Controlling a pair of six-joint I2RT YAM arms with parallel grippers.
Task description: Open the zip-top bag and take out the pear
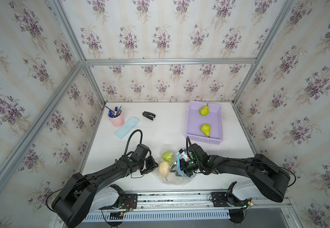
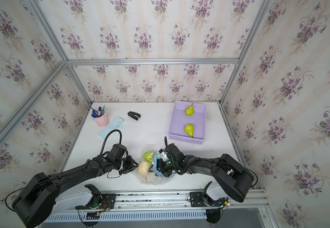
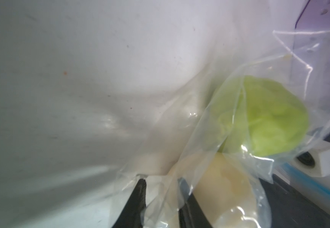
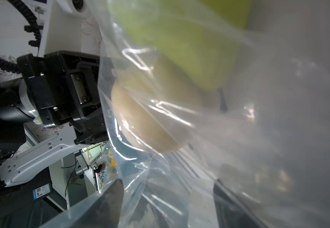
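Observation:
A clear zip top bag (image 1: 176, 178) with a blue strip lies at the front middle, holding a green pear (image 1: 167, 155) and a pale tan fruit (image 1: 164, 170). My left gripper (image 1: 153, 167) is at the bag's left end; in the left wrist view its fingertips (image 3: 138, 193) are apart among the clear plastic beside the tan fruit. My right gripper (image 1: 183, 167) is at the blue-edged right end; in the right wrist view its fingers (image 4: 225, 201) are apart, behind or within the plastic, so a hold on it is unclear.
A purple basket (image 1: 193, 139) with two pears stands at the back right. A pink pen cup (image 1: 117, 120), a light blue case (image 1: 126, 128) and a black stapler (image 1: 149, 115) sit at the back left. The table's middle is clear.

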